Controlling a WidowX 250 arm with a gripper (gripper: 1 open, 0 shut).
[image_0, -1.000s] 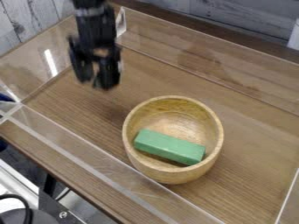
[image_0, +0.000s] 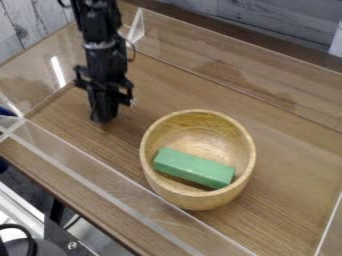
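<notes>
The black robot arm reaches down from the top left to the wooden table, its gripper (image_0: 102, 114) low over the left part of the surface, shut, with nothing visible between its fingers. To its right, a round tan bowl (image_0: 226, 135) holds a green block (image_0: 194, 168) lying at a slant inside.
The wooden table (image_0: 267, 70) is clear across the back and right. A black cable (image_0: 16, 236) lies at the lower left corner, and the table's left edge runs along the left side.
The gripper has come down toward the table at the left, lower in view than about a second ago. The bowl and green block have not moved.
</notes>
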